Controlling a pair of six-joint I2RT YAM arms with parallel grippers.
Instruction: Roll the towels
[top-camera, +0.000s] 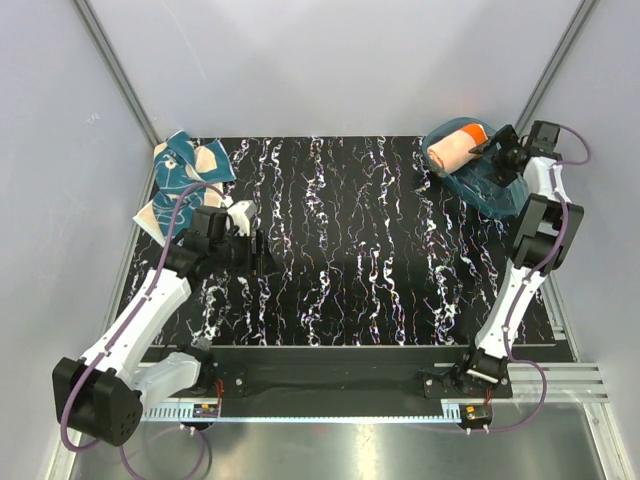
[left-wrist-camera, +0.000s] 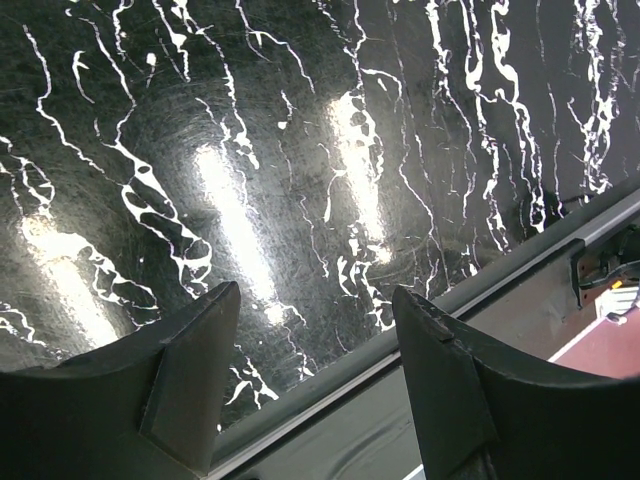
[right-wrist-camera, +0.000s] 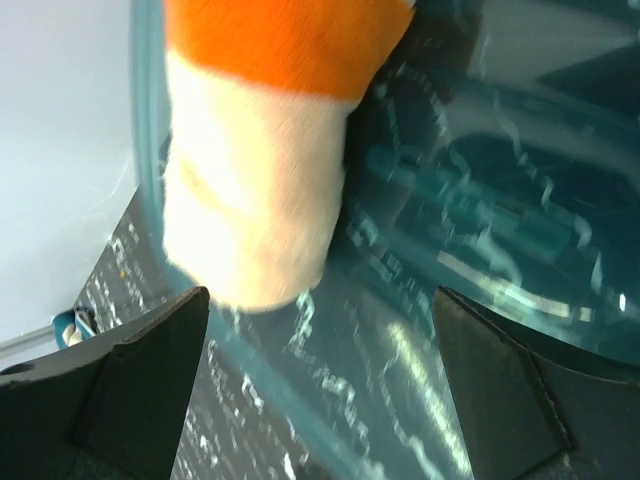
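A rolled towel, cream with an orange end (top-camera: 455, 151), lies in the left part of a translucent teal basin (top-camera: 481, 200) at the back right. My right gripper (top-camera: 494, 146) is above the basin, just right of the roll. In the right wrist view its fingers stand wide apart, and the towel roll (right-wrist-camera: 255, 175) lies beyond them, untouched. A teal and cream towel (top-camera: 180, 180) is spread, crumpled and unrolled, at the back left. My left gripper (top-camera: 262, 262) hangs over the left of the table, open and empty, the bare tabletop showing between its fingers.
The dark marbled tabletop (top-camera: 345, 240) is bare across its middle. White walls (top-camera: 310, 65) close it in at the back and sides. A grey rail (top-camera: 330, 358) runs along the front edge.
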